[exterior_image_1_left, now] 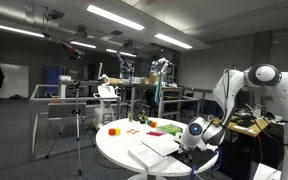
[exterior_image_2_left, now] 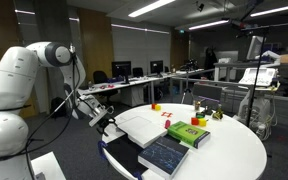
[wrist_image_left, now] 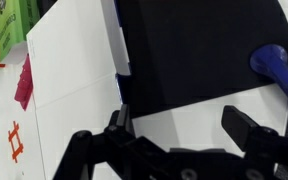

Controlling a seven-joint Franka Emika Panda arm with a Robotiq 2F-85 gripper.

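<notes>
My gripper stands open in the wrist view, its two dark fingers wide apart with nothing seen between them. Ahead of it lies a black panel (wrist_image_left: pixel 189 50), which looks like the inside of an opened flat box. A white panel (wrist_image_left: pixel 74 55) adjoins its left side. In exterior view 2 the dark part (exterior_image_2_left: pixel 164 155) of this box lies on the table, with a white flap (exterior_image_2_left: pixel 144 128) beside it. A blue handle-like object (wrist_image_left: pixel 276 68) reaches over the dark panel's right side.
The round white table (exterior_image_2_left: pixel 239 150) also bears a green box (exterior_image_2_left: pixel 186 135), a pink object (exterior_image_2_left: pixel 167 124) and small coloured blocks (exterior_image_2_left: pixel 155 107). An orange frame-shaped piece (wrist_image_left: pixel 15 141) lies on the left. The table's right part is clear in exterior view 2.
</notes>
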